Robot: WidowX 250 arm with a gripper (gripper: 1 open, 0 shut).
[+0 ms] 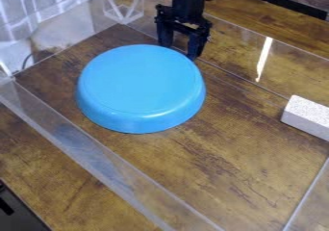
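Note:
My gripper [183, 35], a small black arm end, is at the top centre of the camera view, just behind a large blue round dome-like disc [140, 86]. Its fingers point down over the wooden floor [206, 177]; they are open, with nothing between them.
A white block [309, 115] lies at the right edge. Clear plastic walls border the area at the left and top. The floor in front of the blue disc and to its right is bare.

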